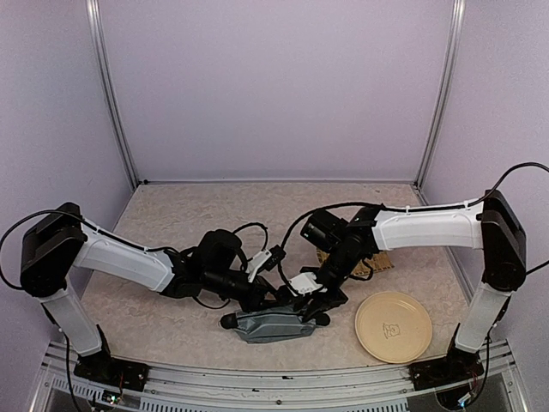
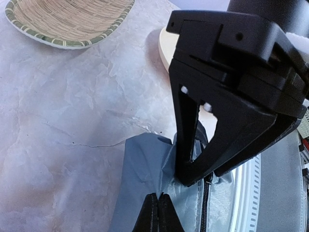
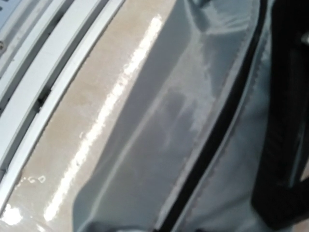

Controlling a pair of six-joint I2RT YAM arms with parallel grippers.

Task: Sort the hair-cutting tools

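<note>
A grey zippered pouch [image 1: 270, 330] [image 2: 135, 169] [image 3: 159, 135] lies near the front middle of the table, both grippers over it. My left gripper [image 1: 266, 305] is shut at the pouch's cloth; whether any cloth is between its tips is unclear. My right gripper [image 1: 309, 313] is down on the pouch beside the zipper; in the left wrist view its black fingers [image 2: 188, 154] press into the fabric, and how far they stand apart is hard to tell. The right wrist view is blurred.
A round tan plate [image 1: 403, 335] lies at front right. A woven basket with green rim [image 2: 67, 21] [image 1: 377, 262] is behind the right arm. The back of the table is clear; a metal rail [image 1: 197, 378] runs along the front edge.
</note>
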